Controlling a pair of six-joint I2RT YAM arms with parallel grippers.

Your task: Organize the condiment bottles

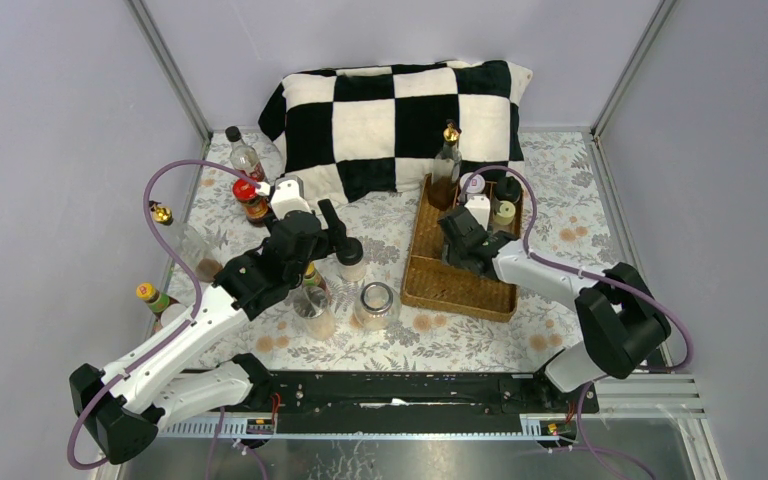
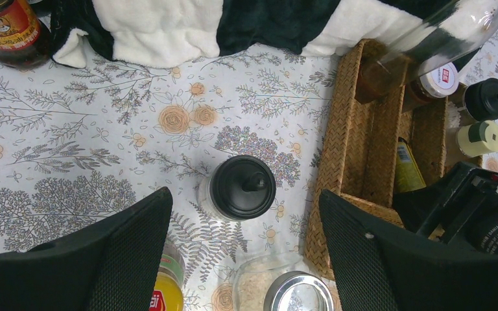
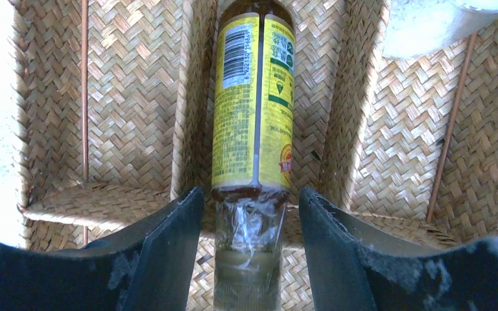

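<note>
A woven divided basket (image 1: 460, 293) stands right of centre on the table. In the right wrist view, a yellow-labelled bottle (image 3: 253, 110) lies along a middle compartment, its neck end crossing the divider. My right gripper is open, its fingers on either side of the bottle with gaps showing. Over the table's left half, my left gripper is open and empty. Beyond its fingers stands a jar with a black lid (image 2: 243, 188). A glass jar with a metal-rimmed lid (image 1: 376, 299) is between it and the basket's front-left side.
Inside the basket's back part are a tall gold-topped bottle (image 1: 444, 168), a white-lidded jar (image 2: 439, 79), a black-lidded jar (image 2: 486, 99) and a cream-capped jar (image 1: 503, 214). More bottles, including a red-lidded jar (image 1: 250, 198), line the left side. A checkered cushion (image 1: 390, 125) lies behind.
</note>
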